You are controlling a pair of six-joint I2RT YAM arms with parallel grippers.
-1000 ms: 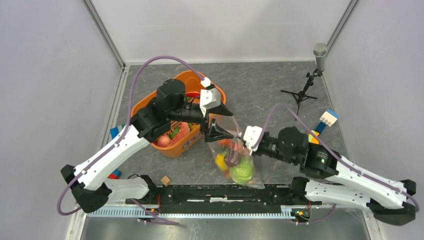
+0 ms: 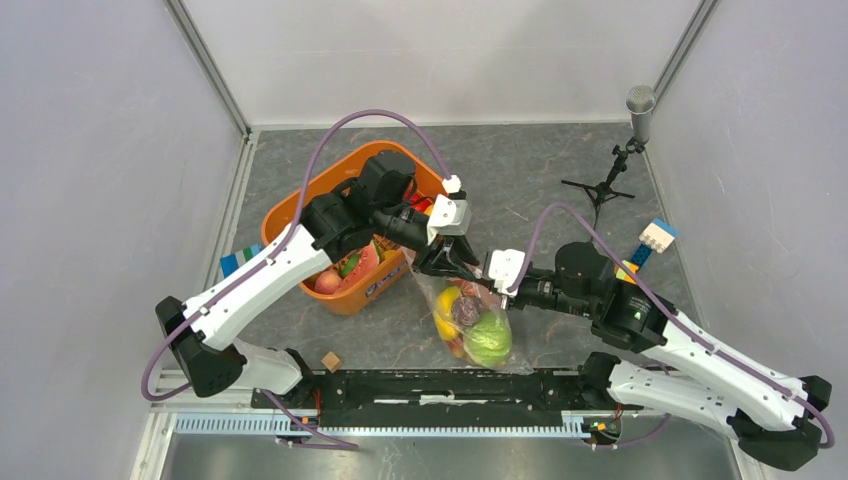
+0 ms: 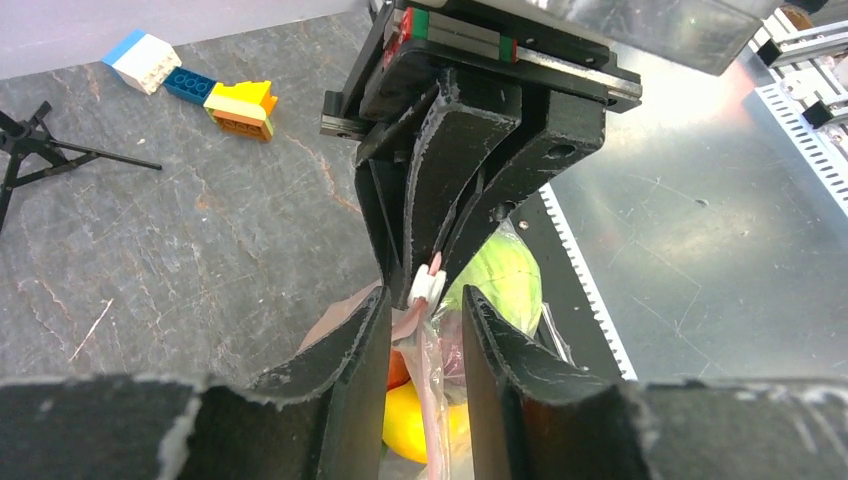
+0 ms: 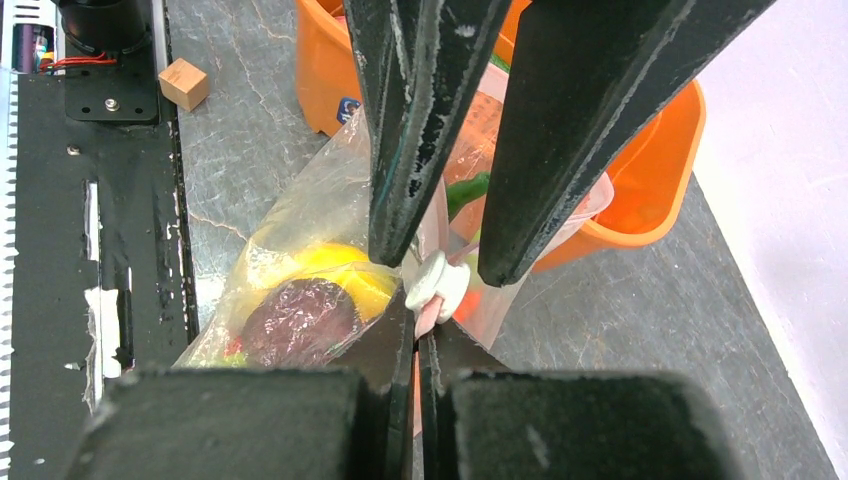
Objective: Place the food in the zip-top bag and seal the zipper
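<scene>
A clear zip bag (image 2: 446, 292) hangs beneath both grippers, holding a yellow food piece (image 4: 345, 268), a dark purple one (image 4: 300, 322) and a green cabbage-like one (image 2: 488, 340). My right gripper is shut on the pinkish end of the bag's zipper, just beside the white slider (image 4: 438, 284). From the other side, my left gripper reaches over that spot, part open. Its fingers (image 3: 350, 370) stand either side of the slider and zipper, with gaps showing. The pinkish zipper strip (image 3: 432, 390) runs down between them in the left wrist view.
An orange basket (image 2: 278, 222) with more toy food stands behind the left arm. A small wooden cube (image 2: 331, 361) lies at the front left. Toy bricks (image 2: 656, 236) and a microphone stand (image 2: 604, 188) are on the right. The back middle floor is clear.
My left gripper has moved right and toward the viewer, closing on the right gripper's tip. The right arm has shifted only slightly, and the bag has swung a little.
</scene>
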